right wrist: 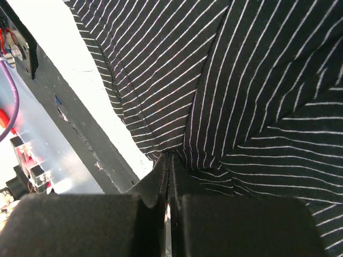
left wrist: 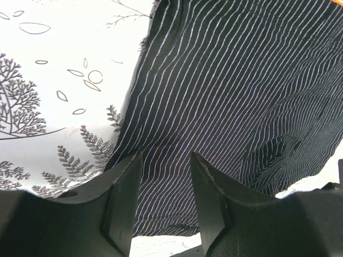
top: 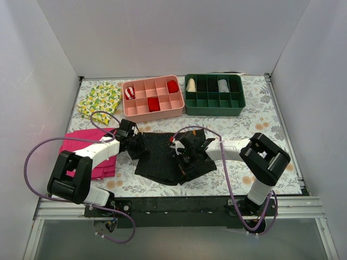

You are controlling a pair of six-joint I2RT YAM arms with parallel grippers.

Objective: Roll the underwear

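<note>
The underwear (top: 157,149), dark with thin pale stripes, lies spread on the patterned table cover, with its front edge toward the table's near side. Over its left edge is my left gripper, the fingers parted and only striped cloth visible below the gap. My right gripper is shut, its tips against the creased striped cloth (right wrist: 155,69) near the front edge. Whether a thin fold is caught between those tips cannot be seen. In the top view the right arm hides the middle of the garment.
A pink divided box (top: 130,111) with red rolled items and a green divided box (top: 214,111) stand behind the garment. Folded pink cloth (top: 87,138) lies left, under the left arm, and a yellow lemon-print cloth (top: 101,100) behind it. The table at right is bare.
</note>
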